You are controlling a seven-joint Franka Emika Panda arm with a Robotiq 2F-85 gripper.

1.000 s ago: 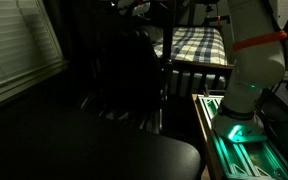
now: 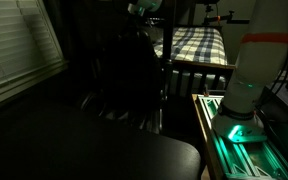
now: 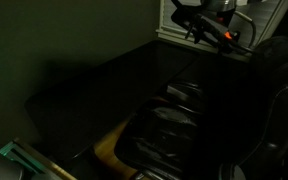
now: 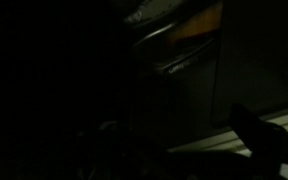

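My arm rises from its base (image 2: pixel 239 125) at the right of exterior view 1, an orange-red band (image 2: pixel 268 38) around it. Part of the arm's far end (image 2: pixel 142 7) shows at the top edge there. Exterior view 2 has the dark arm (image 3: pixel 209 25) reaching over the chair, with a small red light on it. Along the bottom of the wrist view, a dark shape (image 4: pixel 264 138) that looks like part of my gripper crosses a pale strip. It is too dark to make out the fingers or anything between them.
A black table (image 2: pixel 94 140) fills the front, its top apparently bare. Near it stands a dark chair (image 3: pixel 159 135). Window blinds (image 2: pixel 16 42) are at the left, and a checked cloth (image 2: pixel 198 45) lies at the back. The room is very dim.
The banded arm section has turned, its band going from tilted to nearly level. The arm's far end has shifted slightly at the top edge. The table looks unchanged.
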